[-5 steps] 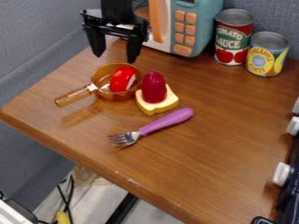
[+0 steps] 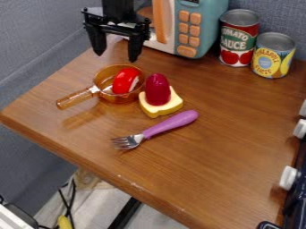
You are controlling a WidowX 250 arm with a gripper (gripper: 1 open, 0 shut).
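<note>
My black gripper (image 2: pixel 116 49) hangs open at the top left, its two fingers spread above the back left of the table, with nothing visible between them. Below it an amber pan (image 2: pixel 74 97) holds a red object (image 2: pixel 124 80). To its right a dark red object (image 2: pixel 157 89) stands on a yellow piece shaped like bread (image 2: pixel 162 106). A purple-handled fork (image 2: pixel 156 129) lies in front of them on the wooden table (image 2: pixel 203 161).
A teal toy microwave (image 2: pixel 184 27), a tomato sauce can (image 2: pixel 238 39) and a yellow can (image 2: pixel 273 57) stand at the back. A dark appliance with white knobs (image 2: pixel 292 179) lines the right edge. The front middle is clear.
The objects on the table have not moved.
</note>
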